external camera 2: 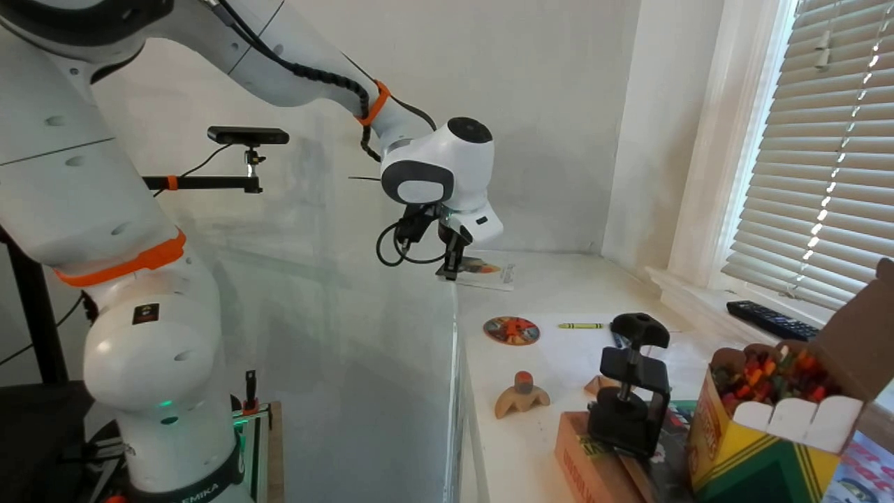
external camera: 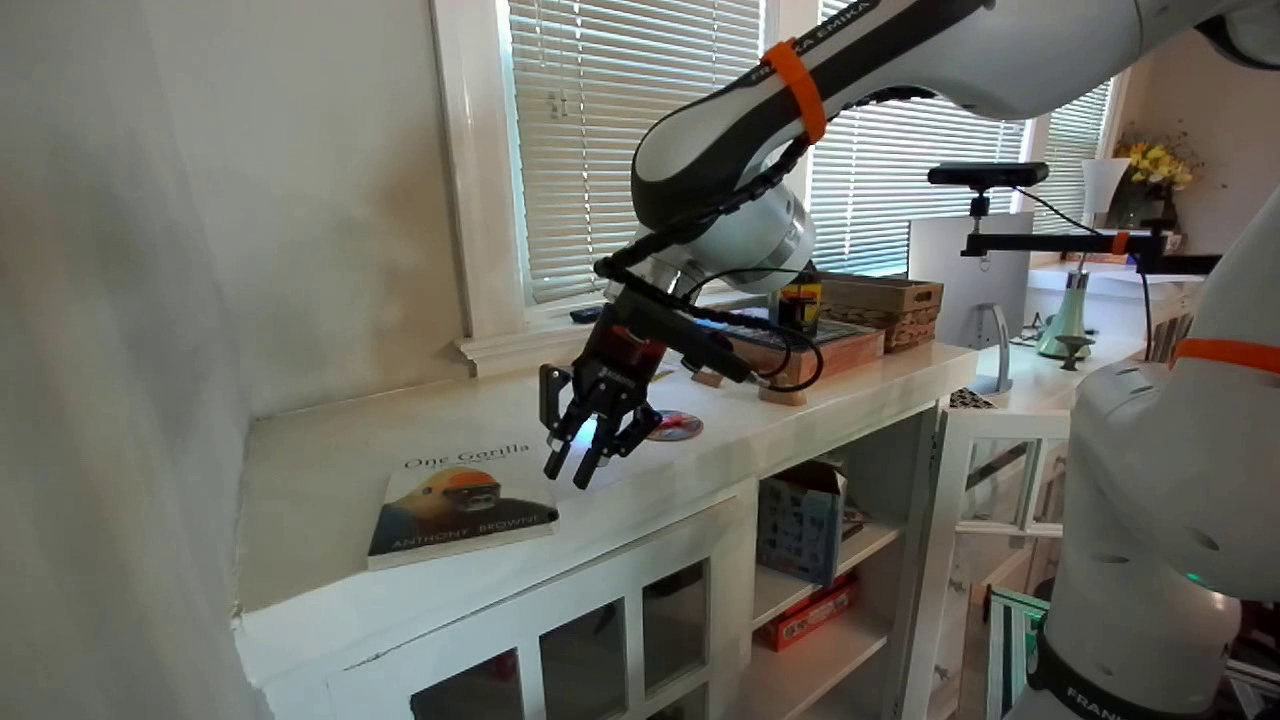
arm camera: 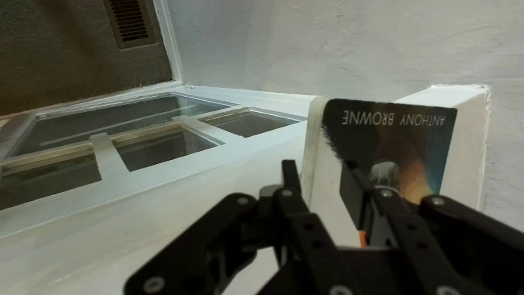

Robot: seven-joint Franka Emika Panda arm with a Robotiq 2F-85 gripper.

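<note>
My gripper (external camera: 570,473) stands open above the white countertop, tilted down toward the left, with nothing held between its fingers. Just left of it in exterior view 1 lies a book (external camera: 462,510) titled "One Gorilla", flat near the counter's front edge. In the wrist view the book (arm camera: 393,132) appears upside down beyond the fingertips, partly covered by one finger (arm camera: 356,191). Exterior view 2 shows the gripper (external camera 2: 450,273) from the side, hiding part of the book (external camera 2: 494,275) behind it.
A round picture disc (external camera 2: 511,330), a yellow crayon (external camera 2: 580,325) and a wooden piece (external camera 2: 522,395) lie on the counter. Farther along are a black clamp (external camera 2: 633,381) and a crayon box (external camera 2: 771,419). The wall closes off the far end; counter behind the book is bare.
</note>
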